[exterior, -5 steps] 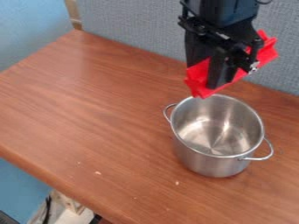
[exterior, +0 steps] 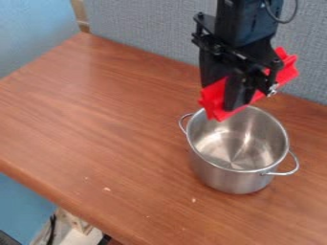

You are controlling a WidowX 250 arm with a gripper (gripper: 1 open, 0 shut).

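Observation:
My black gripper [exterior: 240, 77] hangs over the back part of a steel pot with two handles [exterior: 230, 165]. A bright red object [exterior: 217, 103] shows below and to the right of the gripper's body, at the pot's back rim. The fingertips and their grip on the red object are hard to make out. The pot stands upright, and the part of its inside that shows looks empty.
The wooden table [exterior: 90, 124] is clear to the left of the pot. A grey padded wall [exterior: 147, 33] runs along the back. The table's edge is at the lower left, with cables and a light object below it.
Over the last second my gripper and the red object have moved down a little toward the pot. The pot has not visibly moved.

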